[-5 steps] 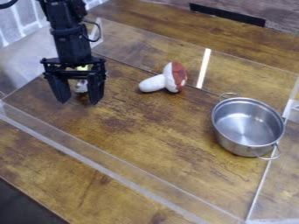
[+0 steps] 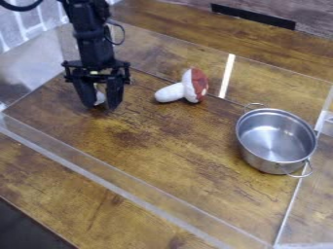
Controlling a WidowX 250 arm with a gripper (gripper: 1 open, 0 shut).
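My black gripper [image 2: 99, 95] is low over the wooden surface at the left, its fingers around a small light object [image 2: 96, 97] that is mostly hidden behind them. Whether the fingers grip it cannot be made out. A white and red object [image 2: 182, 88], shaped somewhat like a mushroom, lies to the right of the gripper. A steel pot [image 2: 275, 136] with side handles stands at the right.
Clear low walls border the work area. The middle and front of the wooden surface [image 2: 156, 175] are bare. A white strip [image 2: 228, 76] lies at the back.
The gripper's fingers have drawn closer together around the small object at the left, which is now more hidden. The pot and the white and red object have not moved.
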